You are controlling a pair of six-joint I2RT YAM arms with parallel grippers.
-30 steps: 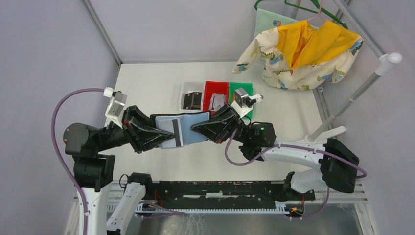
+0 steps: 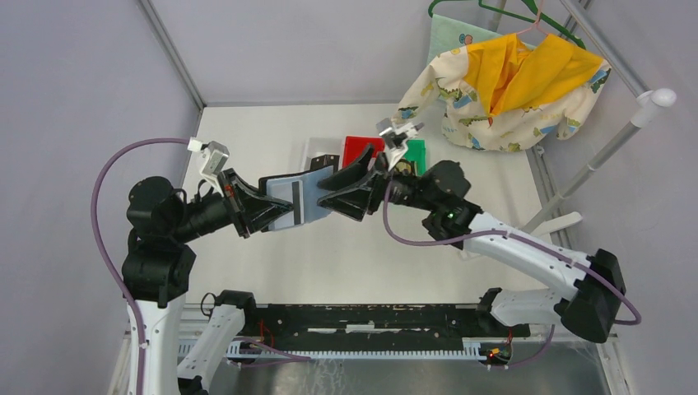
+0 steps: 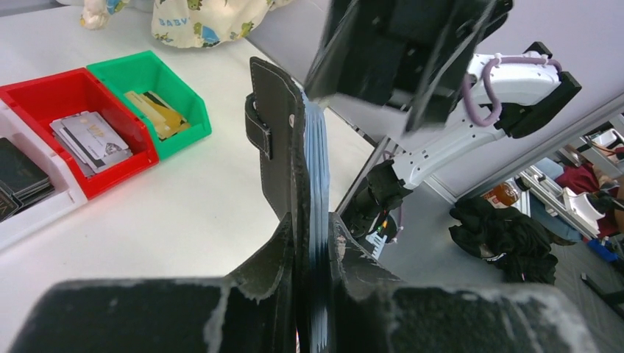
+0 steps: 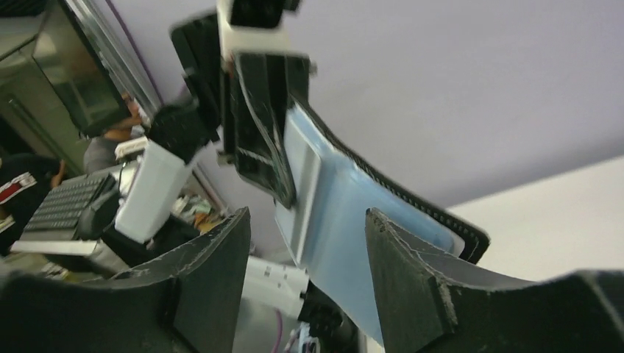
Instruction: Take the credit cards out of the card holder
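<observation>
The card holder (image 2: 302,197), black-covered with light blue sleeves, is held up above the white table. My left gripper (image 2: 284,205) is shut on its left part. In the left wrist view the black cover (image 3: 274,140) and the stacked sleeves (image 3: 317,176) stand upright between those fingers. At the holder's right edge is my right gripper (image 2: 328,190), its fingers parted. The right wrist view shows the blue sleeves (image 4: 353,228) in and beyond the gap between its fingers. A card with a dark stripe can be made out in the holder.
A white bin with black wallets (image 3: 22,176), a red bin (image 3: 103,184) with cards (image 3: 92,141) and a green bin (image 3: 188,136) with yellowish cards stand behind the holder. Clothes (image 2: 510,90) hang at the back right. The front table is clear.
My right gripper was at the holder's right end, moved off to the right with its fingers apart, and is now back at that edge. The left gripper and holder have shifted slightly.
</observation>
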